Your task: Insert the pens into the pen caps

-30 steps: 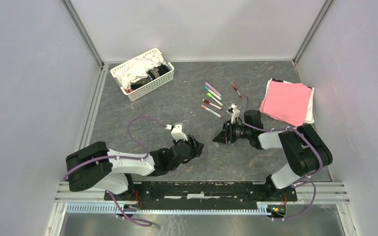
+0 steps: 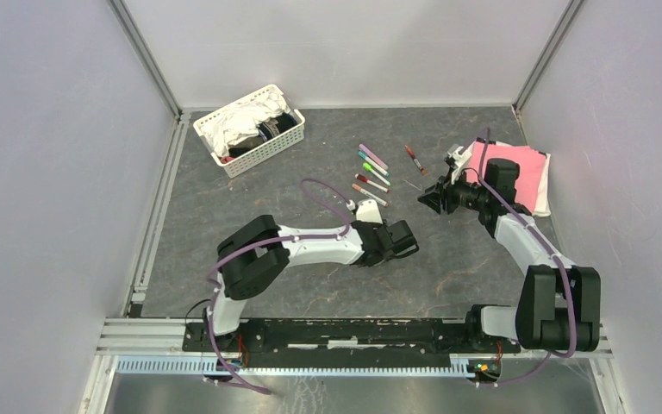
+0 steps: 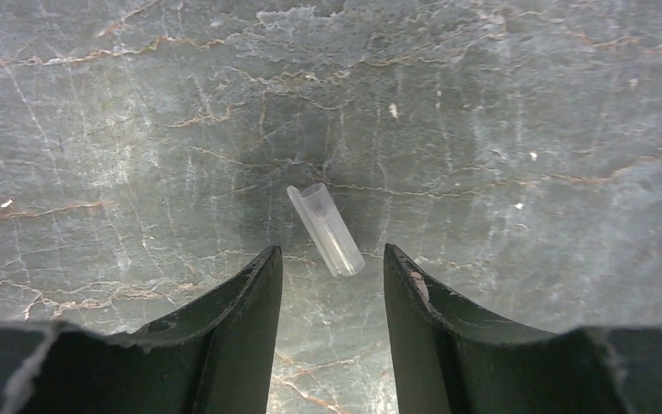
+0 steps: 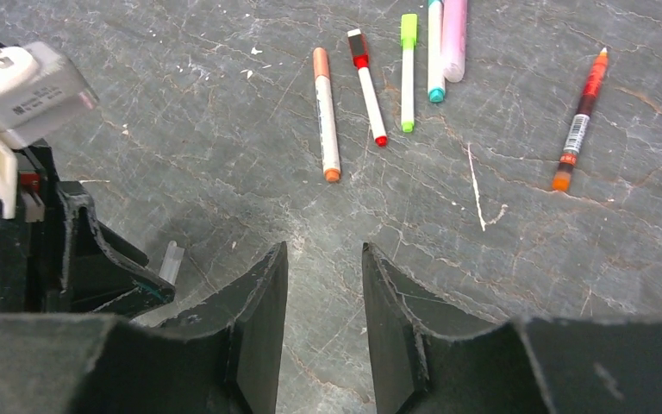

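A small clear plastic cap (image 3: 334, 233) lies on the floor between and just beyond the fingertips of my open left gripper, which is hidden from above by its own housing in the top view. My right gripper is open and empty, over bare surface near the markers: an orange one (image 4: 326, 121), a red one (image 4: 372, 103), a green one (image 4: 408, 86), a cyan one (image 4: 435, 60), a pink one (image 4: 453, 39) and, apart to the right, a red-brown pen (image 4: 581, 121).
A white basket (image 2: 263, 153) with cloths stands at the back left. Pink and white cloths (image 2: 530, 172) lie at the right under the right arm. The grey marbled surface (image 2: 198, 216) is clear at left and front.
My left arm has moved right to over the clear cap. My right arm has moved up and right, away from that cap toward the markers and pink cloth.
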